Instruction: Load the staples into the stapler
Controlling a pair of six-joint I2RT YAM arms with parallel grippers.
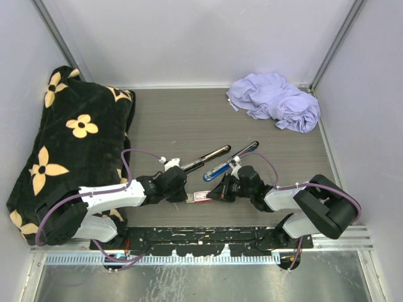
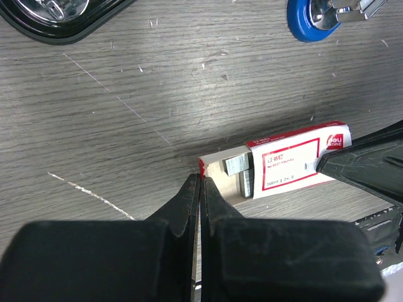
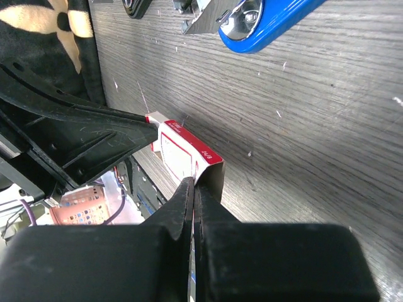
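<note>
A red-and-white staple box (image 1: 202, 196) lies low between my grippers, its inner tray partly out of the sleeve and showing staple strips (image 2: 237, 165). My left gripper is shut on the thin end of the tray. My right gripper is shut on the edge of the sleeve's other end. Behind them lie a blue stapler (image 1: 230, 162) and a black stapler (image 1: 208, 157), with metal parts visible at their near ends.
A dark flowered cloth (image 1: 75, 132) covers the left side. A crumpled lilac cloth (image 1: 274, 100) lies at the back right. The back middle of the wooden table (image 1: 176, 113) is clear.
</note>
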